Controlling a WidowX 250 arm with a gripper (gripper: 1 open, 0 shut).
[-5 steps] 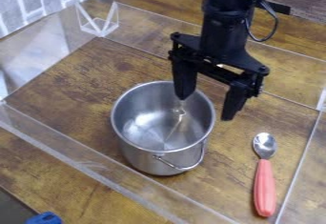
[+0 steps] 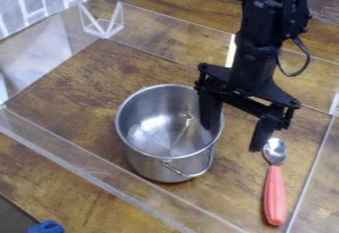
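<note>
A steel pot (image 2: 157, 146) with a wire handle stands on the wooden table, left of centre. The black gripper (image 2: 233, 128) is open, its two fingers spread wide and pointing down. One finger hangs over the pot's right rim, the other beside it to the right, above the table. A spoon (image 2: 276, 191) with a red handle lies right of the pot, its metal head just below the right finger.
Clear plastic walls surround the work area on the wooden table (image 2: 79, 88). A blue object (image 2: 47, 227) sits at the lower left corner. The table's left part is otherwise clear.
The gripper has moved lower and toward the front over the last second. The pot and spoon have not visibly moved.
</note>
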